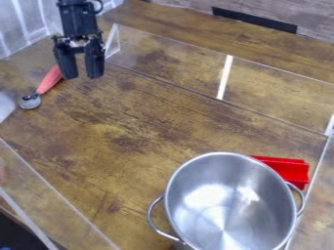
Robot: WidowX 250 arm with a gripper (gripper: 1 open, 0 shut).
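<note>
My black gripper [80,66] hangs at the upper left of the camera view, its two fingers apart with nothing seen between them. Just left of and below it, a red-handled utensil [50,83] with a round metal end lies on the wooden table [144,127], partly behind the gripper. A large steel pot [229,200] stands at the lower right, with a red object [287,168] lying behind it.
Clear barriers and white strips [226,78] run along the back and sides of the work area. A pale translucent object [6,104] is at the left edge. The middle of the table is clear.
</note>
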